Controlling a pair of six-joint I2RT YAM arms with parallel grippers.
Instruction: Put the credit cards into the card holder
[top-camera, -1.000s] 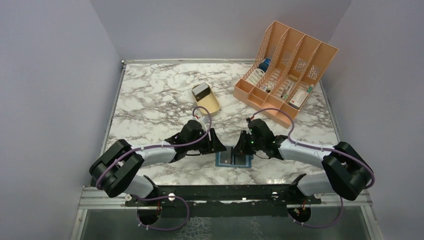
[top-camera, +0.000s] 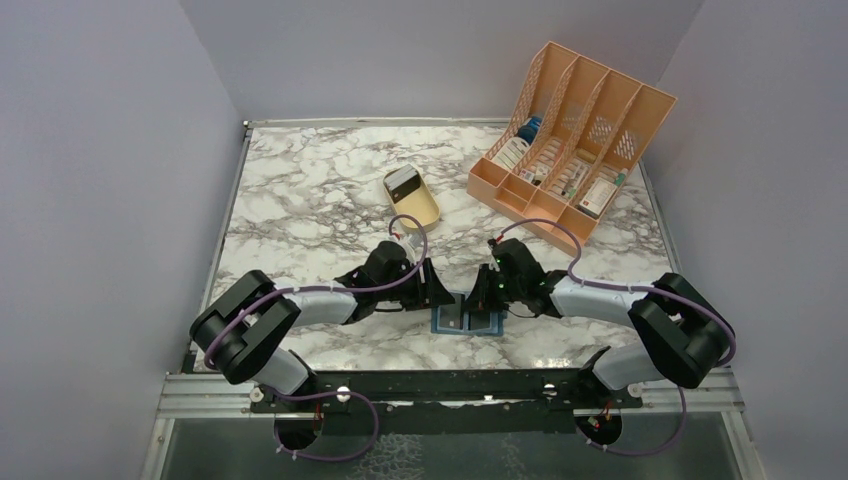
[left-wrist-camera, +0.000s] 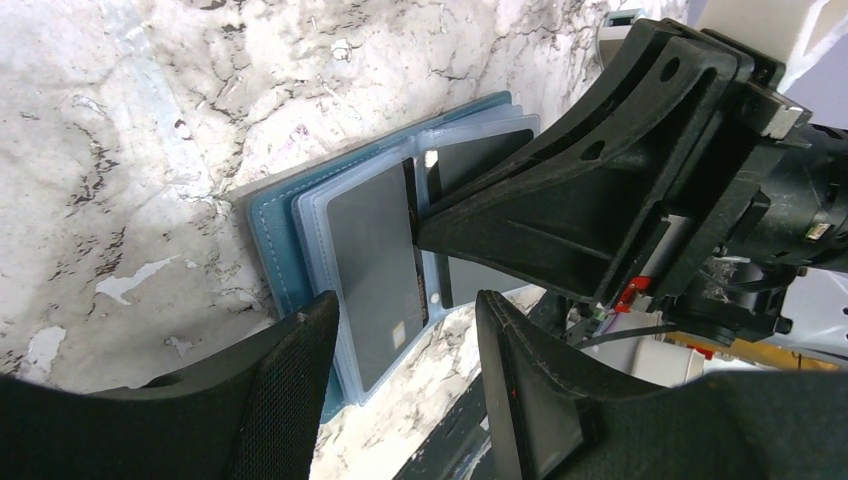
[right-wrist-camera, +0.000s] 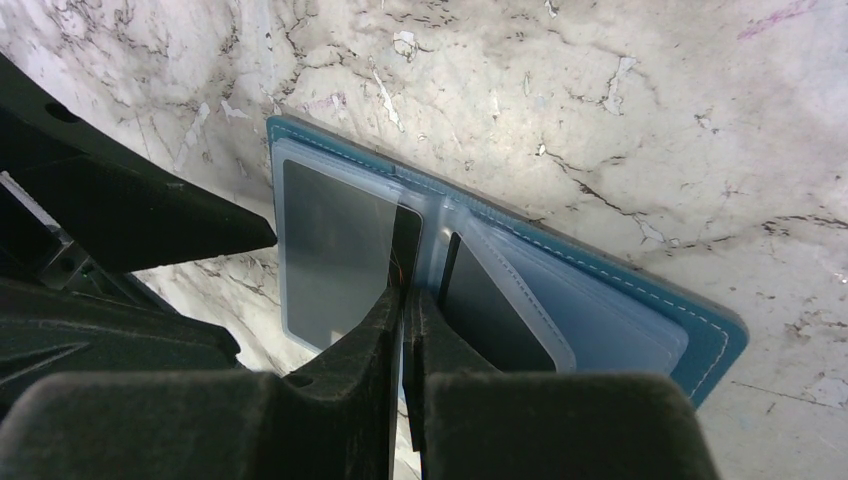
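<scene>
A blue card holder with clear sleeves lies open on the marble table at the front centre, dark cards in its sleeves. In the left wrist view a grey card fills the near sleeve. My left gripper is over the holder's left end, fingers apart. My right gripper is shut at the middle seam, at the edge of a dark card; what exactly lies between its fingertips is hard to tell.
A tan box with cards stands behind the arms. A peach compartment organiser with small items stands at the back right. The back left of the table is clear.
My left arm has shifted slightly to the right toward the holder. My right arm has edged a little left and its elbow has shifted.
</scene>
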